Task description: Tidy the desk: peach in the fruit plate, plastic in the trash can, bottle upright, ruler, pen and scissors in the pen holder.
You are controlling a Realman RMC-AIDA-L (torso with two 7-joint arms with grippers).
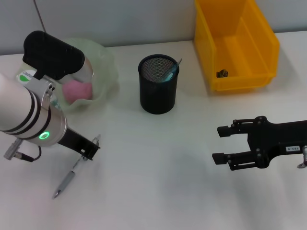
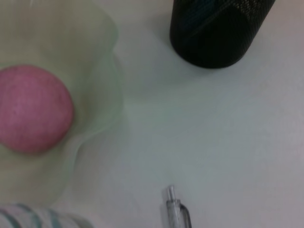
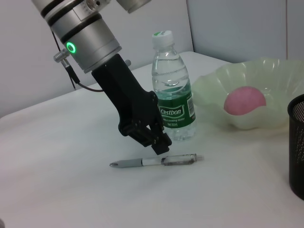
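The grey and clear pen (image 1: 65, 182) lies on the desk at the left. My left gripper (image 1: 92, 150) hangs just above it, fingers together with nothing between them; in the right wrist view a gap shows between its tip and the pen (image 3: 156, 160). My right gripper (image 1: 218, 144) stands open and empty over the right side. Upright behind the left gripper is the water bottle (image 3: 175, 107). The pink peach (image 3: 244, 100) rests in the pale green plate (image 3: 216, 88). A teal item (image 1: 170, 73) leans in the black mesh pen holder (image 1: 158, 98). I cannot make out the ruler.
An orange bin (image 1: 245, 82) with a small dark scrap (image 1: 222, 73) in it stands at the back right. The middle and front of the desk are clear. Bottle and plate crowd the left arm's rear side.
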